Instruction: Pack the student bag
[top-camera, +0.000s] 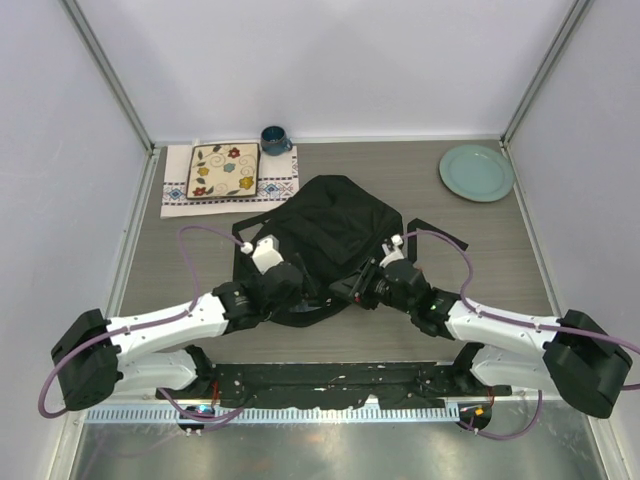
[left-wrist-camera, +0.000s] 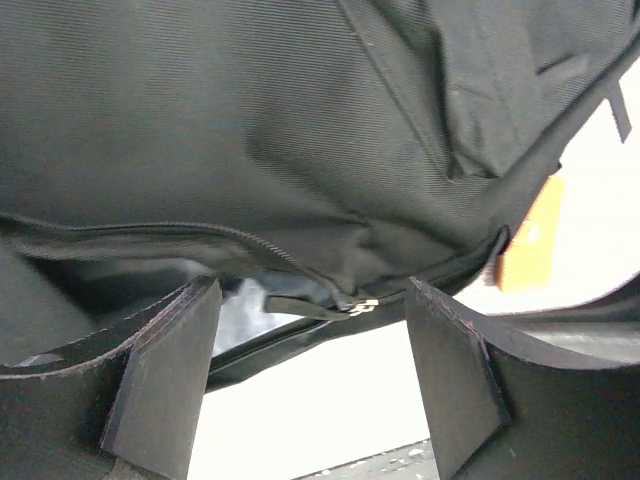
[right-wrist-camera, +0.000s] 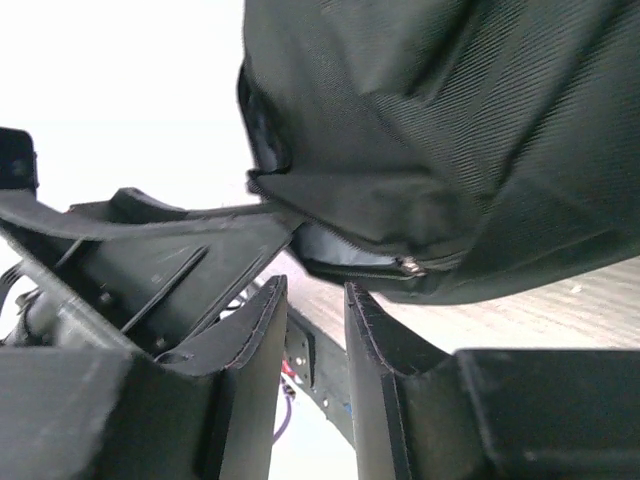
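The black bag (top-camera: 345, 222) lies on the table in the middle of the top view, its near side between the two arms. Its zipper pull (left-wrist-camera: 362, 307) shows in the left wrist view between and beyond the spread fingers of my left gripper, which is open and holds nothing. In the right wrist view the zipper pull (right-wrist-camera: 410, 267) sits ahead of my right gripper. That gripper is part open, a narrow empty gap between its fingers. Part of the bag's opening shows a pale inside beside the zipper.
A flowered board (top-camera: 222, 170) lies on a patterned cloth (top-camera: 284, 182) at the back left, a blue mug (top-camera: 275, 140) beside it. A green plate (top-camera: 476, 173) rests at the back right. An orange object (left-wrist-camera: 532, 235) shows beyond the bag in the left wrist view.
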